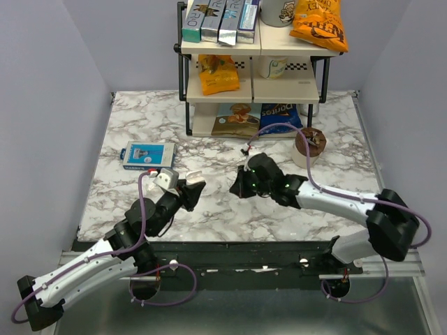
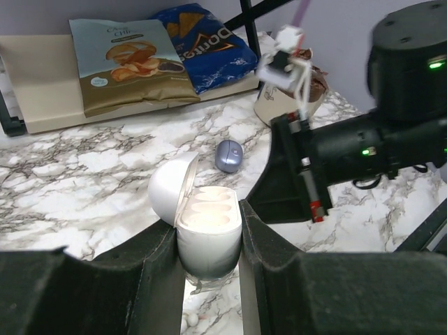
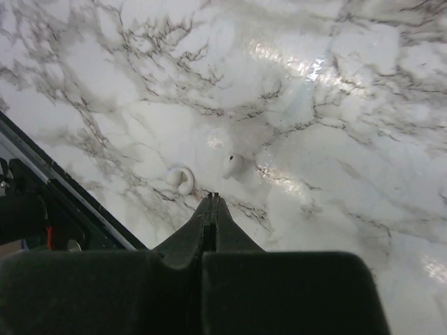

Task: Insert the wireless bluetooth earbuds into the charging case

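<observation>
My left gripper [image 1: 195, 187] is shut on the white charging case [image 2: 208, 230], whose lid [image 2: 170, 188] stands tilted up over its empty recesses. In the right wrist view, my right gripper is shut, its tips together with nothing between them. Just beyond those tips lies one white earbud [image 3: 233, 165] on the marble. A second, curved white earbud [image 3: 181, 179] rests to its left. In the left wrist view small white earbuds [image 2: 188, 319] show partly below the case. From above, the right gripper is right of the case, over the table.
A grey mouse [image 2: 228, 155] lies on the marble table near the right gripper. Behind stands a shelf rack [image 1: 293, 89] with snack bags, and a pot [image 1: 309, 145] is at the right. A blue box [image 1: 149, 155] sits at the left.
</observation>
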